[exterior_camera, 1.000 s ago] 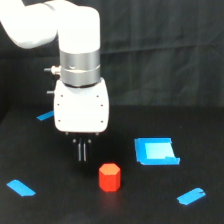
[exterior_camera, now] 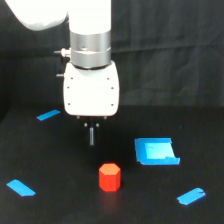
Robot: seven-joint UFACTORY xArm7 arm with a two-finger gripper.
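The white arm reaches down from the top left, and its gripper (exterior_camera: 91, 133) hangs over the dark table, above and behind a red hexagonal block (exterior_camera: 110, 177), apart from it. The thin dark and silver fingers are small and hard to make out; I cannot tell whether they are open or shut.
A light blue tray-like square (exterior_camera: 156, 151) lies to the right. Blue strips lie at the front left (exterior_camera: 21, 188), front right (exterior_camera: 190, 196) and back left (exterior_camera: 48, 115) on the dark table (exterior_camera: 60, 205). A dark backdrop stands behind.
The arm and gripper have moved slightly right and upward in the view. The red block and the blue pieces have not moved.
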